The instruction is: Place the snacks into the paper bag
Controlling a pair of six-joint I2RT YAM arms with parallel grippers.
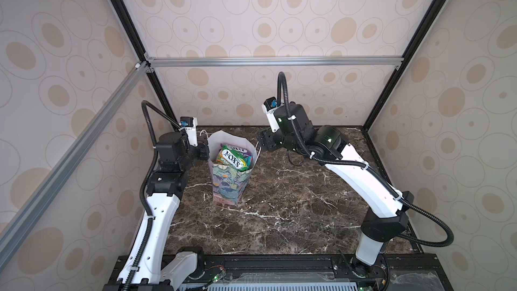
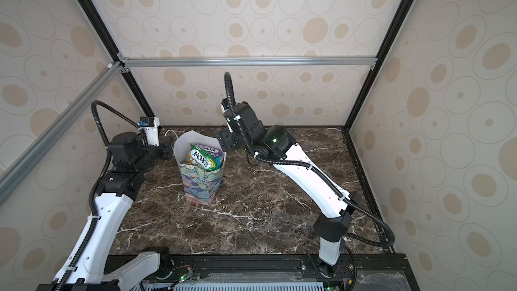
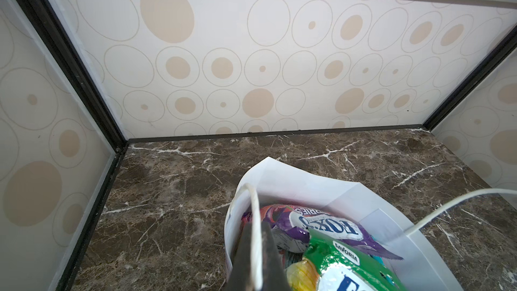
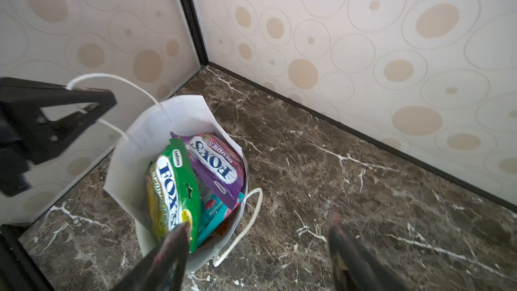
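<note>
The floral paper bag (image 1: 229, 186) stands upright on the table, holding snack packs: a green Fox's pack (image 4: 175, 194), a purple one (image 4: 215, 164) and a teal one (image 4: 214, 212). My left gripper is at the bag's left rim by a white handle (image 4: 107, 78); its fingers look shut, and whether the handle is between them is hard to tell beyond its crossing there. My right gripper stands open and empty just right of the bag.
The marble table (image 2: 264, 204) is clear in front of the bag and to its right. Patterned walls with metal rails enclose the back and both sides.
</note>
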